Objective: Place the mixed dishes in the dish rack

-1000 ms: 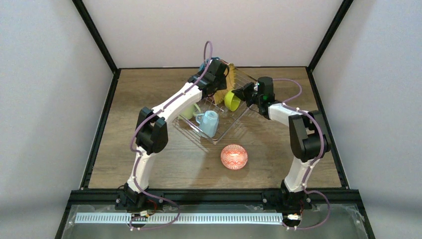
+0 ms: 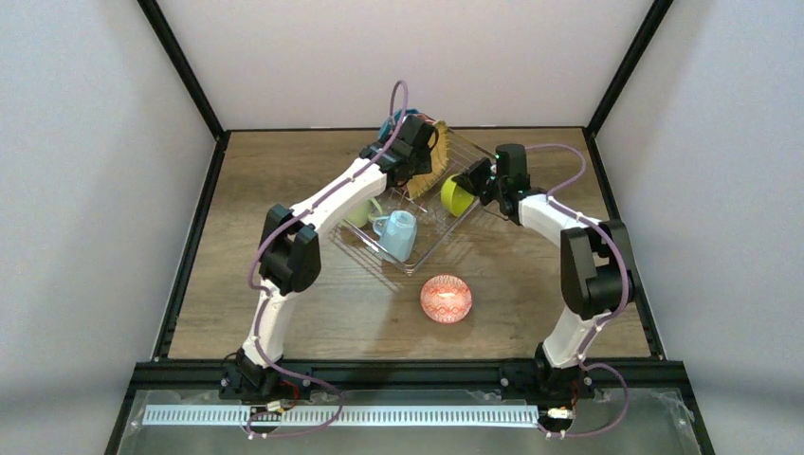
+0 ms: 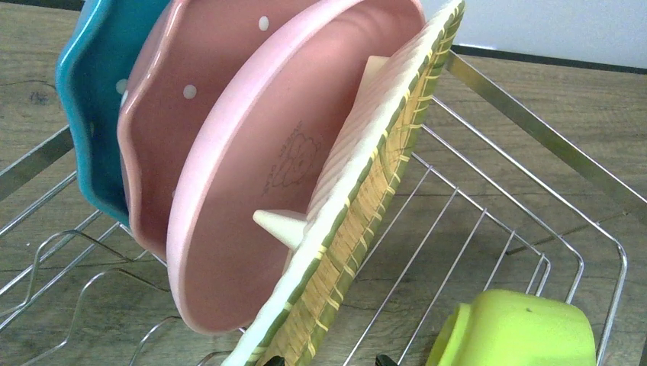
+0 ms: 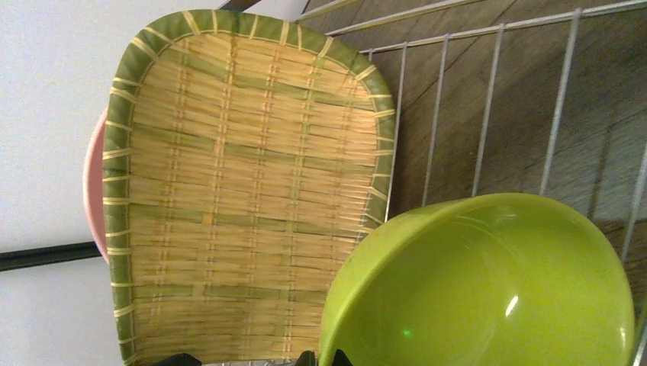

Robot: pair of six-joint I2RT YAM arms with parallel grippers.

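The wire dish rack (image 2: 431, 254) stands at the back middle of the table. Over its near right part, my right gripper (image 2: 471, 180) is shut on the rim of a yellow-green bowl (image 2: 455, 197); the right wrist view shows the bowl's (image 4: 488, 282) hollow side. A woven bamboo tray (image 3: 366, 221) stands tilted in the rack, beside a pink plate (image 3: 282, 152) and wavy-edged pink and blue dishes (image 3: 91, 99). My left gripper is close to the tray's lower edge, its fingertips apart. A light blue mug (image 2: 398, 235) lies in the rack's front corner.
A pale green cup (image 2: 358, 215) sits at the rack's left, partly under the left arm. An orange-patterned bowl (image 2: 446, 299) rests on the table in front of the rack. Bare wood (image 2: 512, 294) lies to the right and left.
My right gripper has shifted slightly to the right with the yellow-green bowl, opening a wider gap to the bamboo tray. The left arm has hardly moved.
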